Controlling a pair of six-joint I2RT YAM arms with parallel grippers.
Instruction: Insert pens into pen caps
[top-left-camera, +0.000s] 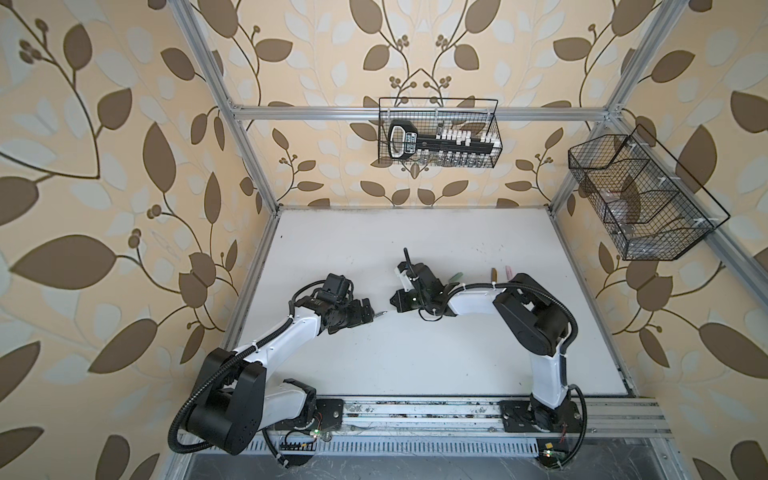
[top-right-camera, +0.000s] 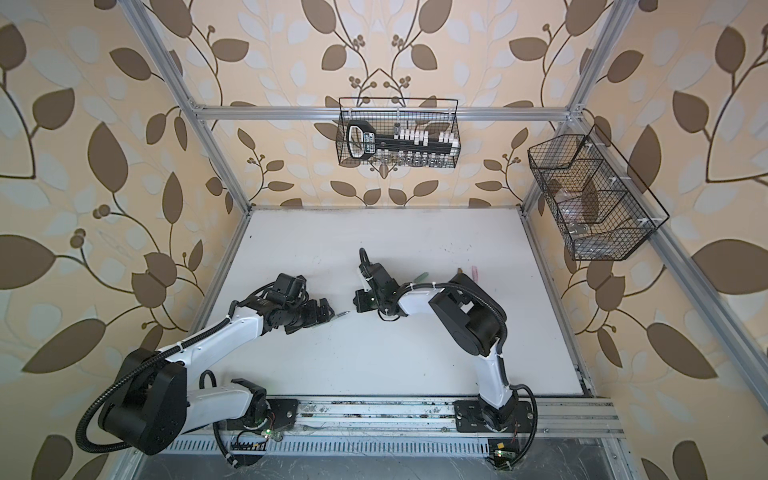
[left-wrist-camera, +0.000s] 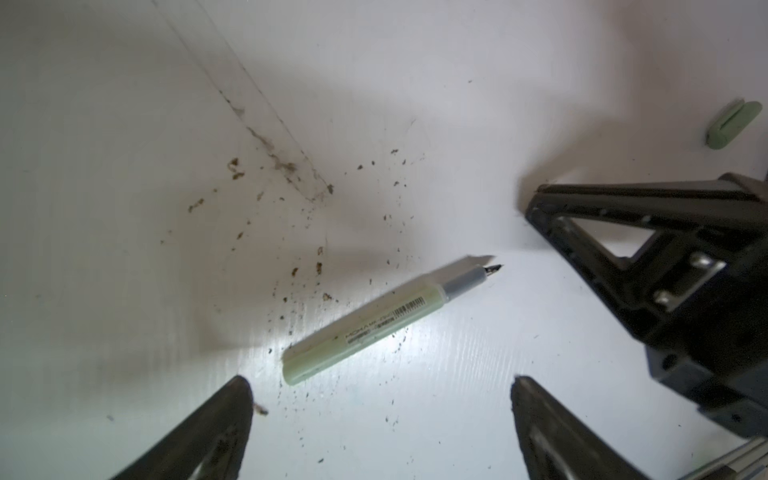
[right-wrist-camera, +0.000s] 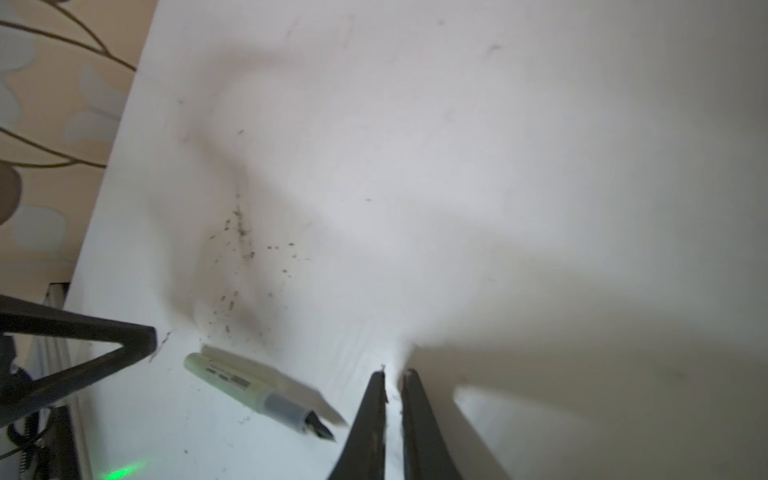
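Note:
A pale green pen (left-wrist-camera: 364, 332) lies uncapped on the white table between my grippers, nib pointing right in the left wrist view; it also shows in the right wrist view (right-wrist-camera: 236, 384). A small green cap (left-wrist-camera: 733, 124) lies beyond my right gripper. My left gripper stands open over the pen, nothing between its fingers. My right gripper is shut, nothing showing between its fingertips, just to the right of the pen's nib. A brown item (top-left-camera: 493, 275) and a pink one (top-left-camera: 509, 273) lie at the right, too small to identify surely.
Wire baskets (top-left-camera: 438, 160) (top-left-camera: 648, 240) hang on the back and right walls, above the table. The back (top-left-camera: 360, 232) and front of the tabletop are clear.

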